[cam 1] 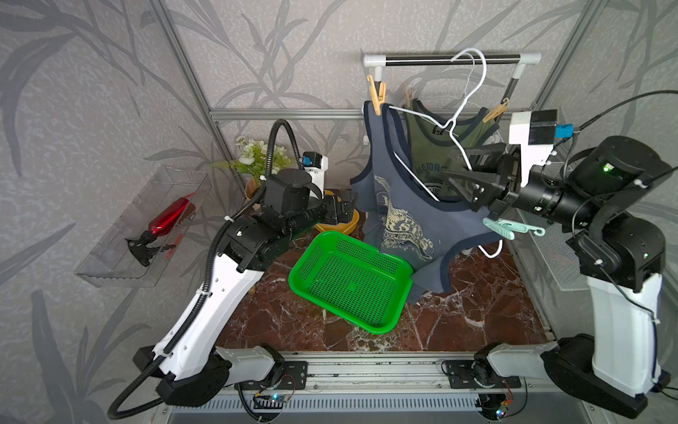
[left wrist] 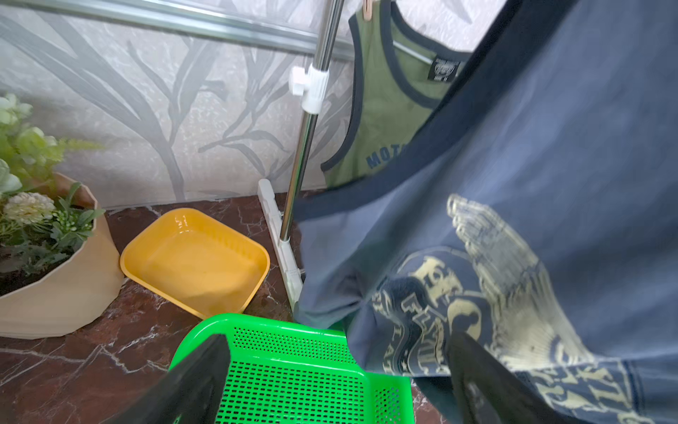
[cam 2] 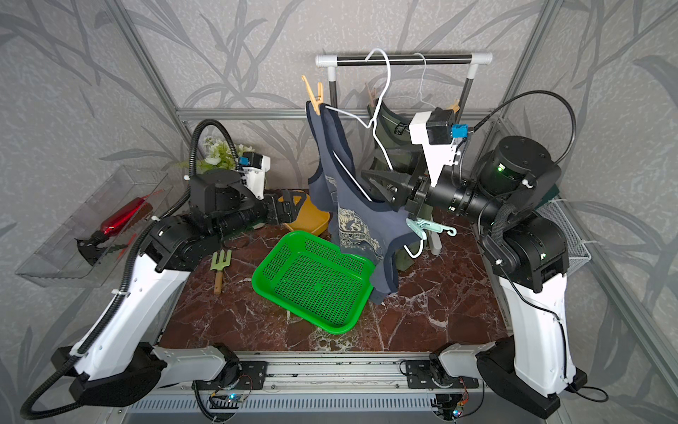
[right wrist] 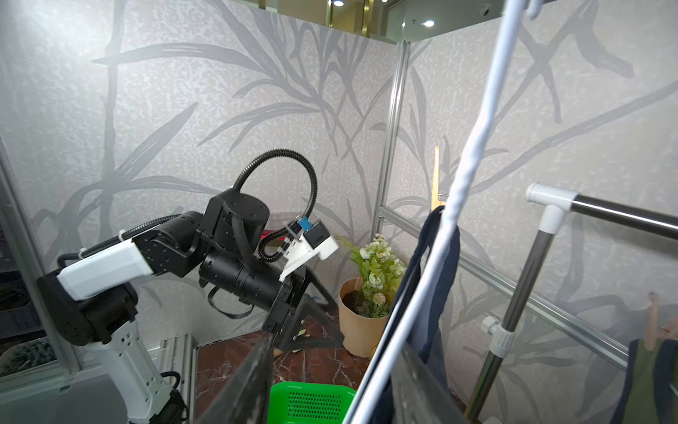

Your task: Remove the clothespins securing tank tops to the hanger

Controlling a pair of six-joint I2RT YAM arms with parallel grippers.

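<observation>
My right gripper [cam 1: 457, 179] is shut on the white hanger [cam 1: 469, 99], holding it off the rack with the blue tank top [cam 1: 416, 212] hanging tilted from it. A yellow clothespin [cam 1: 375, 96] grips the top's left strap. At its other, lower end, a mint clothespin [cam 1: 513, 227] sits below the right gripper. Left of the cloth, my left gripper [cam 1: 346, 210] stands open, nothing between its fingers; its wrist view is filled at right by the blue fabric [left wrist: 452, 233]. Behind, a green tank top [cam 1: 430, 141] hangs with wooden clothespins [cam 1: 497, 111] on its straps.
A green basket [cam 1: 298, 286] lies on the table below the blue top. The rack [cam 1: 423, 60] stands behind, a yellow tray [left wrist: 197, 261] and potted flowers [left wrist: 42, 212] at back left. The table's front right is clear.
</observation>
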